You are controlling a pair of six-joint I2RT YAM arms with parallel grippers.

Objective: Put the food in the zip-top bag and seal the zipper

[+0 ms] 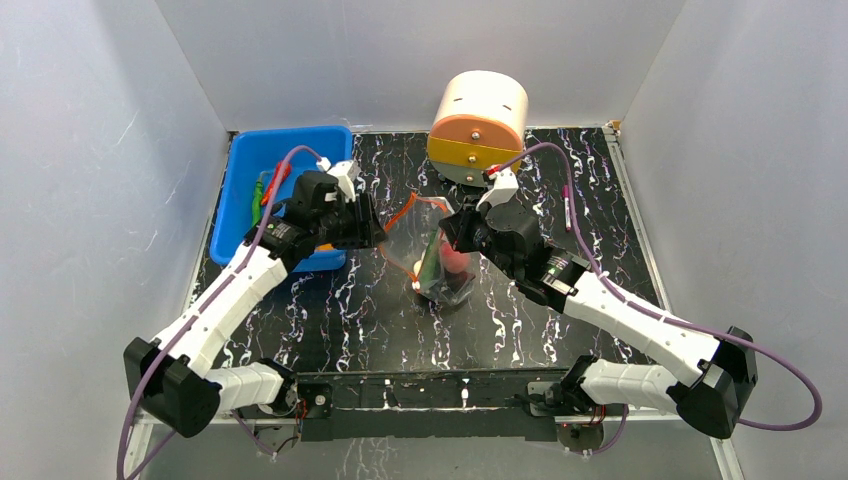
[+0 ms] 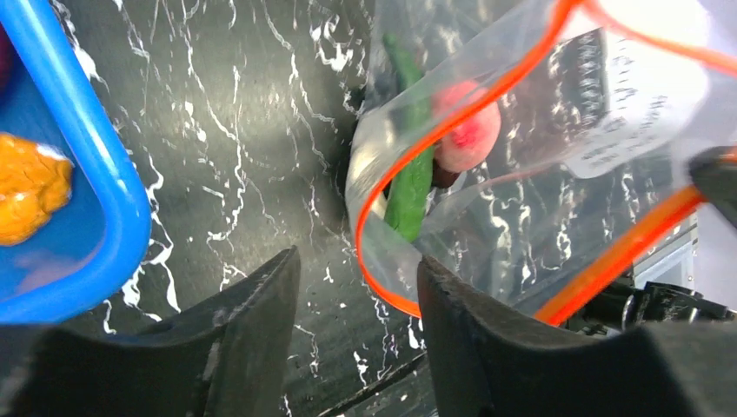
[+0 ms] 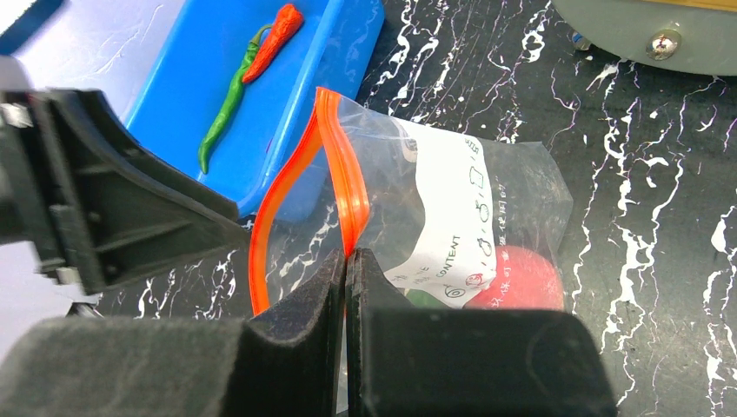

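Observation:
The clear zip top bag (image 1: pixel 433 235) stands on the table with its orange-edged mouth spread toward my left gripper (image 1: pixel 380 238). Inside it lie a green vegetable (image 2: pixel 408 191) and a round pinkish-red food (image 2: pixel 469 130), with a paler piece partly hidden beside them. My right gripper is shut on the orange zipper edge (image 3: pixel 350 200) of the bag. In the left wrist view, the left gripper's fingers (image 2: pixel 261 321) are apart with nothing between them; the bag's orange rim (image 2: pixel 382 291) passes just ahead of one finger.
A blue bin (image 1: pixel 232 190) at the left holds a red pepper (image 3: pixel 276 39), a green pepper (image 3: pixel 228 109) and an orange food (image 2: pixel 30 191). Behind the bag stands a cylindrical object (image 1: pixel 480 105). A pink pen (image 1: pixel 567 207) lies at the right. The front of the table is clear.

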